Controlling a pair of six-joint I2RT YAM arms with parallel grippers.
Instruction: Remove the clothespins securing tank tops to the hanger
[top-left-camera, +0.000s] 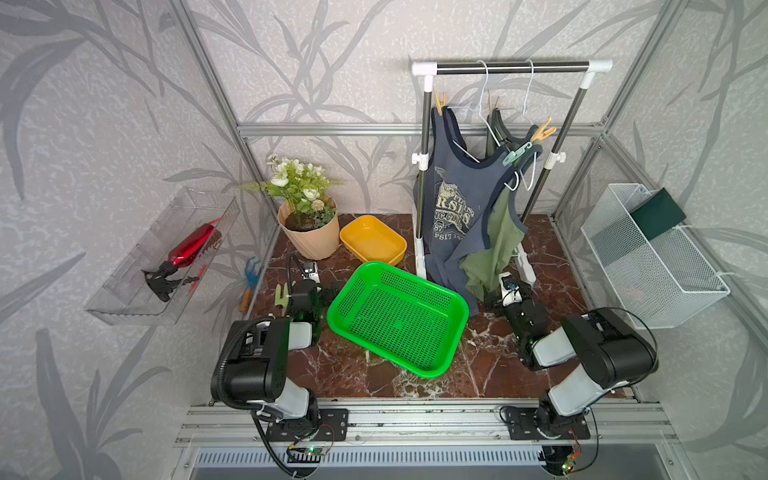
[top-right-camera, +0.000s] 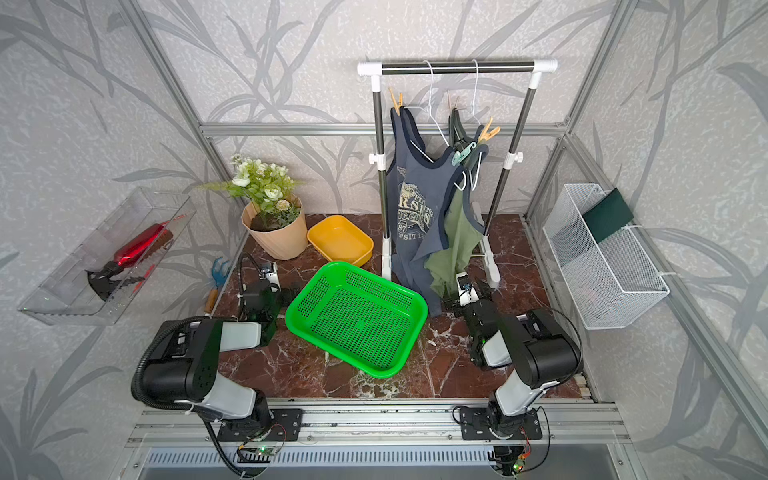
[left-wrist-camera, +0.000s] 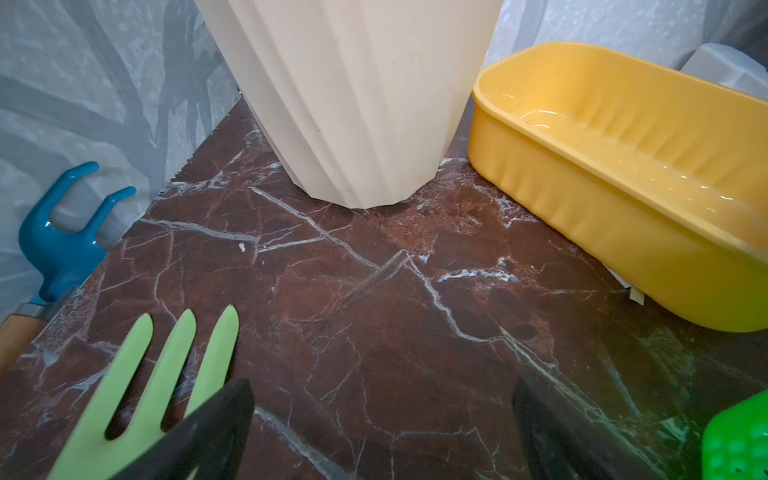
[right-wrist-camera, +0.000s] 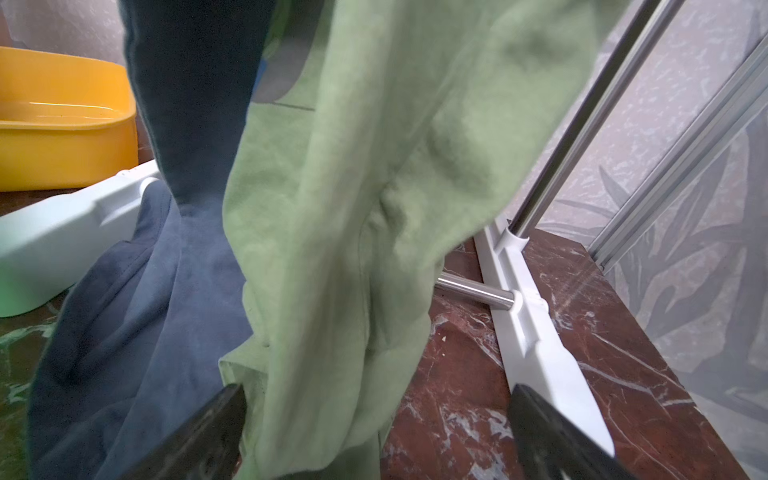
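On the rack hang a dark blue tank top (top-left-camera: 460, 188) with a print and, partly behind it, a green tank top (top-left-camera: 500, 232), both on white hangers (top-left-camera: 486, 104). Orange clothespins grip at the left shoulder (top-left-camera: 439, 102), at the back (top-left-camera: 495, 104) and at the right (top-left-camera: 545, 130); a teal clothespin (top-left-camera: 517, 153) sits at the blue top's right shoulder. My right gripper is open, low in front of the green hem, well below the pins. Away to the left, my open left gripper hovers over bare floor, holding nothing.
A green basket (top-left-camera: 340, 308) stands between my arms. Behind it are a yellow tub (top-left-camera: 372, 240) and a potted plant (top-left-camera: 312, 232). A light green fork tool (left-wrist-camera: 144, 408) lies by my left fingers. The rack's white foot (right-wrist-camera: 544, 360) is right of the cloth.
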